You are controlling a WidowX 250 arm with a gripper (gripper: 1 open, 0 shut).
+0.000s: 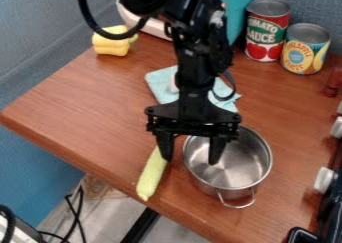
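Observation:
The black gripper (190, 150) is open above the front-middle of the table, its fingers spread wide. A pale yellow-green, elongated corn-like object (150, 178) lies at the table's front edge, its upper end beneath the left finger. A steel pot (237, 177) with a looped handle stands beside it, to the right, with the gripper's right finger over its left part.
A light blue cloth (163, 85) lies behind the gripper. A yellow object (112, 44) is at the back left; a tomato can (266, 32) and a second can (305, 49) stand at the back right. A black appliance (321, 207) lines the right edge. The left table is clear.

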